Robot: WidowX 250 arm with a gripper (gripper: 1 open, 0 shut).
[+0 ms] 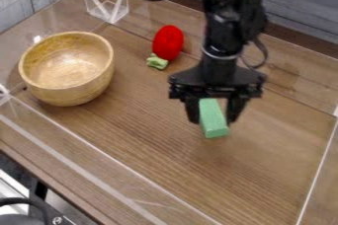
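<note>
My gripper [216, 89] has its fingers spread over a long green block [214, 122] lying on the wooden table right of centre, and partly hides its upper end. The fingers look apart; whether they touch the block is unclear. A red object [168, 41] lies behind and to the left, with a small light-green item [157, 61] beside it.
A wooden bowl [66, 98] stands at the left. A clear, V-shaped plastic piece [106, 4] is at the back left. The front and right of the table [251, 180] are clear.
</note>
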